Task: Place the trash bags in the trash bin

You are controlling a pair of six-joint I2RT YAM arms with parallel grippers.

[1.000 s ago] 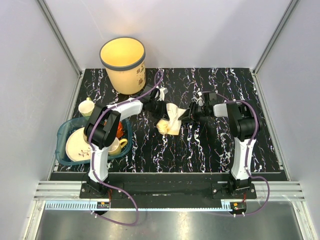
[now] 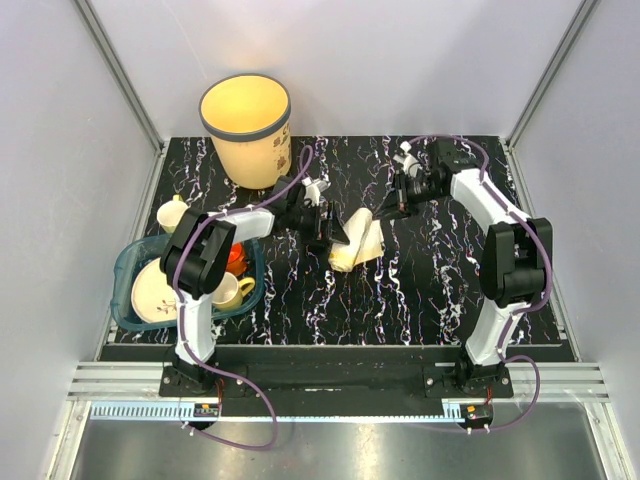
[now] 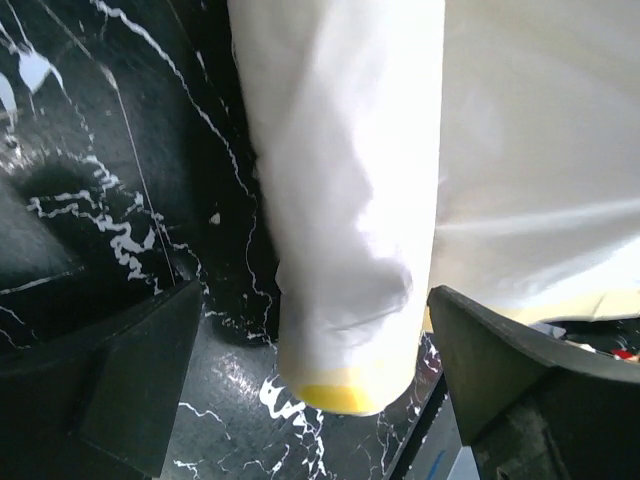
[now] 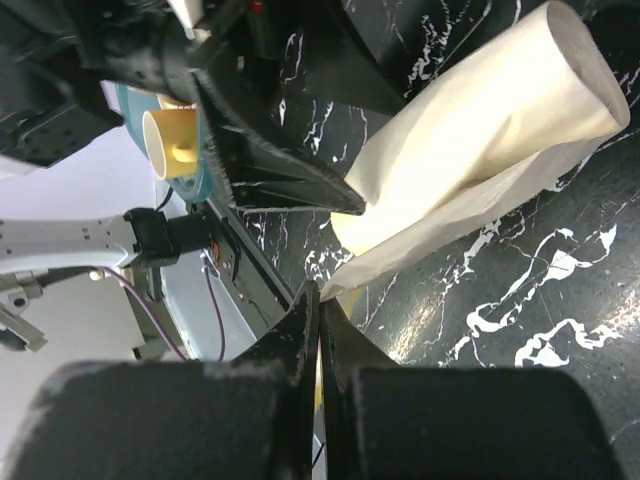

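The trash bags (image 2: pixel 345 254) are a pale cream roll with a yellow end, lying near the table's middle, a loose sheet (image 2: pixel 371 243) spread from its right side. My left gripper is open, its fingers (image 3: pixel 125 385) apart on either side of the roll. In the right wrist view, my right gripper is shut on the edge of that sheet, which stretches up to the roll. The trash bin (image 2: pixel 250 155), yellow with a grey rim, stands upright at the back left, its inside looking empty.
A blue-green basket (image 2: pixel 123 285) with a plate, cups and an orange item sits at the left, below my left arm. A cream cup (image 2: pixel 172 212) stands behind it. The right and front of the black marbled table (image 2: pixel 430 300) are clear.
The right gripper has shifted up and right, drawing the sheet; the roll has moved slightly right and now lies more slanted.
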